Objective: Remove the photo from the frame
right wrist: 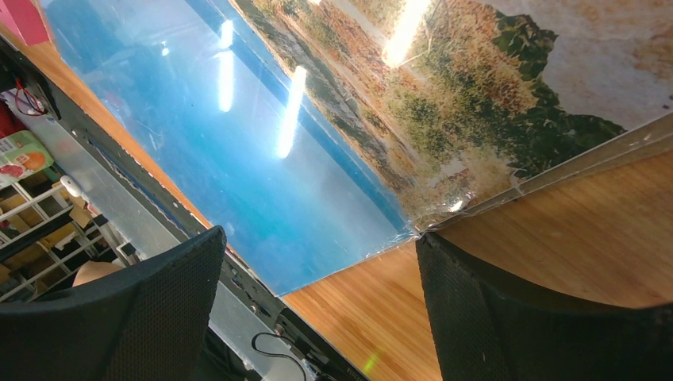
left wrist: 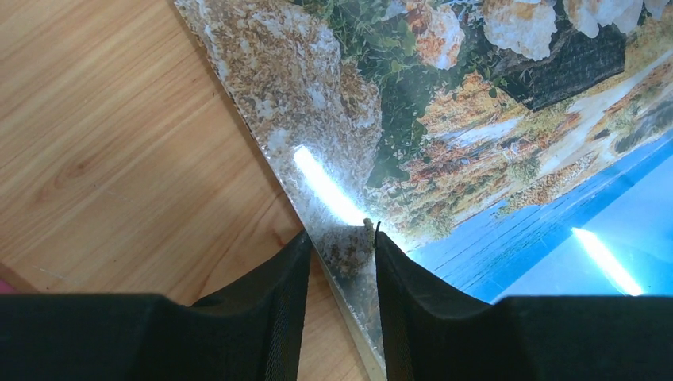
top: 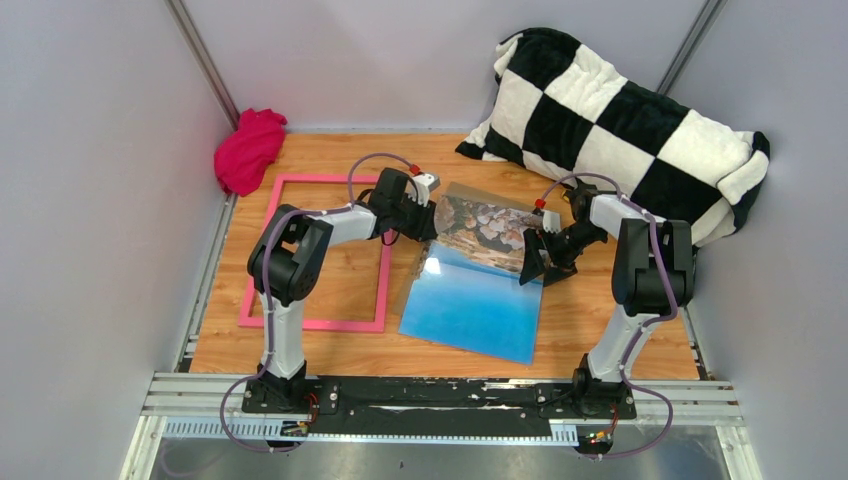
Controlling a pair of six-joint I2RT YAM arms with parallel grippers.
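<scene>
A photo (top: 490, 225) of flowers and rocks lies under a clear sheet beside a blue sheet (top: 470, 310), both on a brown backing. My left gripper is at the left edge of the stack, its fingers part open over the glossy corner. My right gripper stands open at the right edge, where the photo meets the blue sheet (right wrist: 278, 206), one finger touching or very near that edge. The empty pink frame (top: 383, 300) lies to the left, under my left arm.
A checkered pillow (top: 620, 120) fills the back right, and a pink cloth (top: 248, 150) lies at the back left. Bare wood shows inside the frame and around the sheets.
</scene>
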